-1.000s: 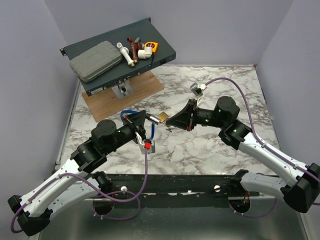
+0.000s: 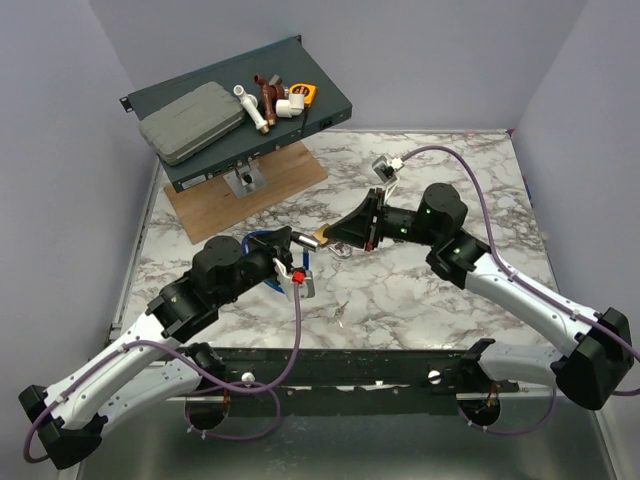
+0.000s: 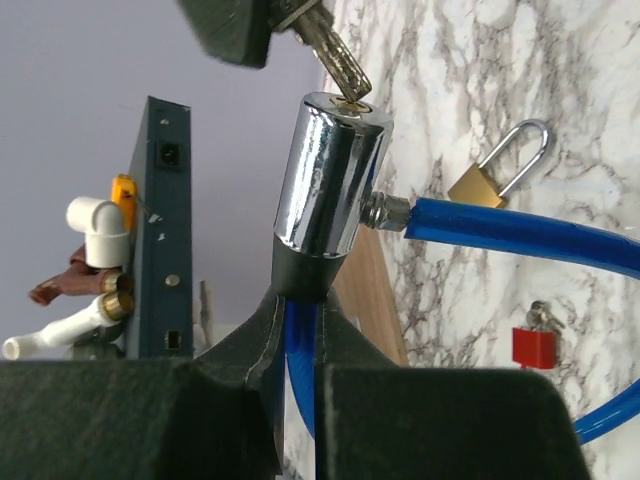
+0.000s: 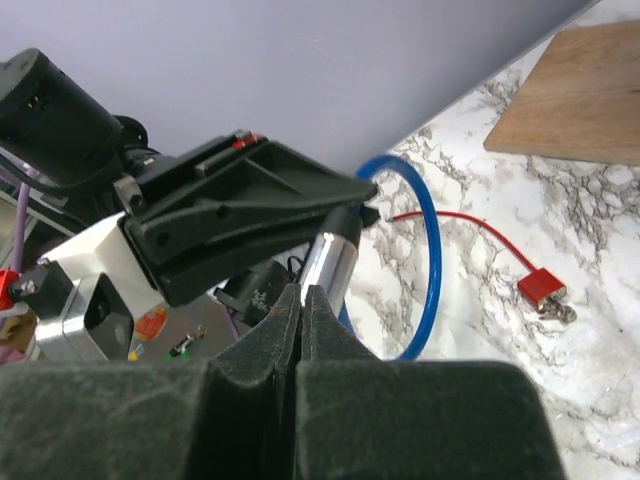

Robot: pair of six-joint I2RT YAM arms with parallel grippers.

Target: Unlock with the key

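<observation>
A chrome lock cylinder [image 3: 325, 175] on a blue cable [image 3: 510, 230] is in my left gripper, which is shut around the cylinder's dark lower end. From the upper left of the left wrist view comes a silver key [image 3: 335, 55], its tip at the keyhole in the cylinder's top face. How far it has entered does not show clearly. My right gripper [image 2: 335, 232] is shut on the key, facing the left one. In the right wrist view, the right fingertips hide the key, and the cylinder [image 4: 330, 265] appears just beyond them.
A brass padlock [image 3: 475, 187] and a red lock [image 4: 541, 287] with a red cable lie on the marble table. A dark shelf [image 2: 330, 100] bearing a grey case [image 2: 192, 122] and pipe fittings stands at the back left. The table's right side is clear.
The right gripper has moved slightly left, closing the gap to the lock cylinder. My left gripper has barely shifted.
</observation>
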